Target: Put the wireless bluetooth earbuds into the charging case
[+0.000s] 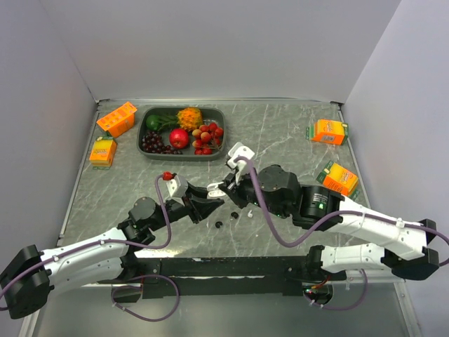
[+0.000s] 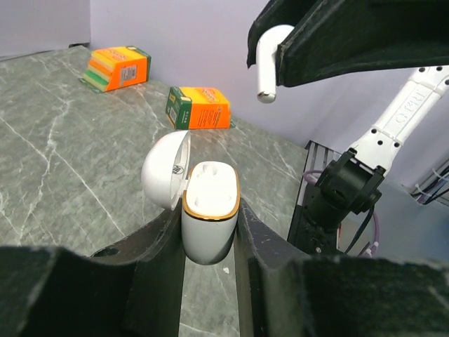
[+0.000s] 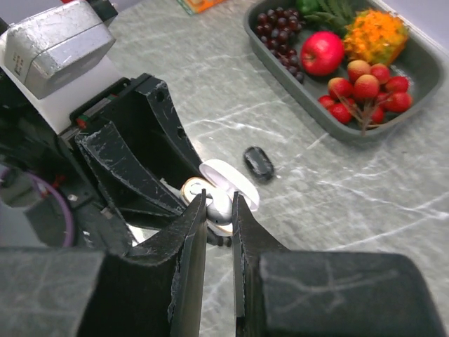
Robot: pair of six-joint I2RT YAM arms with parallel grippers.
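The white charging case [image 2: 209, 223], lid raised, is held upright in my left gripper, which is shut on it; in the top view it [image 1: 215, 191] is at the centre. My right gripper faces the case from the right, a white earbud between its fingertips; in the left wrist view that earbud [image 2: 268, 60] hangs stem down above and right of the case. Small dark pieces [image 1: 234, 215] and a small white piece [image 1: 250, 213] lie on the marble surface below.
A grey tray of fruit [image 1: 181, 154] stands at the back. Orange boxes [image 1: 328, 131] lie at both sides. The front middle surface is mostly clear apart from the small pieces.
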